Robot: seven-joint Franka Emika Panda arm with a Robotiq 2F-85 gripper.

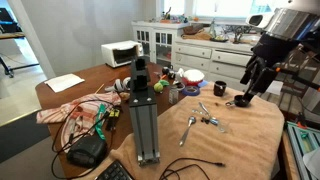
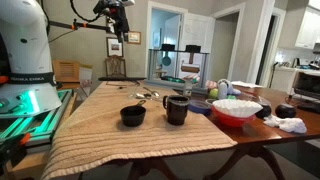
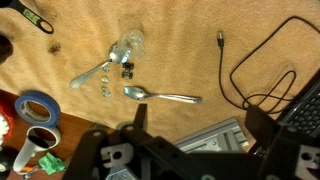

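Note:
My gripper hangs high above the wooden table, its fingers spread apart with nothing between them. In the wrist view a metal spoon [image 3: 163,97] lies on the tabletop just beyond the fingers. A second spoon-like utensil [image 3: 90,73] slants towards a clear, glassy object [image 3: 133,42]. Small dark and clear bits [image 3: 127,70] lie beside these. Exterior view 1 has the gripper [image 1: 262,82] at the upper right, well clear of the table. In exterior view 2 it hangs at the upper left.
A dark mug [image 2: 177,110], a small black bowl [image 2: 133,116] and a red bowl [image 2: 238,121] with white contents stand on the table. In the wrist view are blue tape [image 3: 37,107], a black cable [image 3: 238,80] and a keyboard [image 3: 304,105]. A tall grey-black post [image 1: 144,122] rises mid-table.

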